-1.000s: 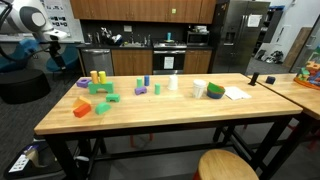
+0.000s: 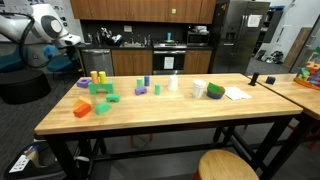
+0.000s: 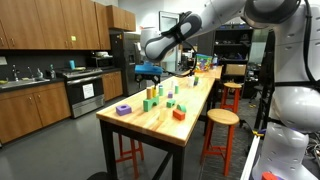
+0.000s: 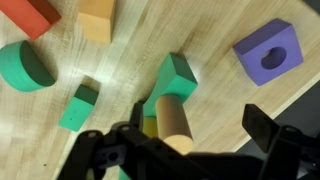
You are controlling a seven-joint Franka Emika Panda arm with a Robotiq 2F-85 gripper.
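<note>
My gripper stands open in the wrist view, its fingers wide apart. Below and between them appear a tan-orange cylinder [image 4: 173,122], seen from above, and a green block [image 4: 175,77]. Part of something yellow shows beside the cylinder, partly covered by a finger. In exterior view 1, the gripper [image 2: 76,42] hangs above the far left of the table, higher than the green blocks and the yellow pieces [image 2: 98,76]. Nothing is held.
Around them lie a purple block [image 4: 262,62] with a hole, a small green block [image 4: 78,108], a green half-round [image 4: 18,68], an orange block [image 4: 97,18] and a red block [image 4: 38,15]. Cups and a green bowl [image 2: 215,90] stand farther right on the wooden table [image 2: 190,112].
The arm and gripper have shifted right in exterior view 1. The blocks on the table look unmoved.
</note>
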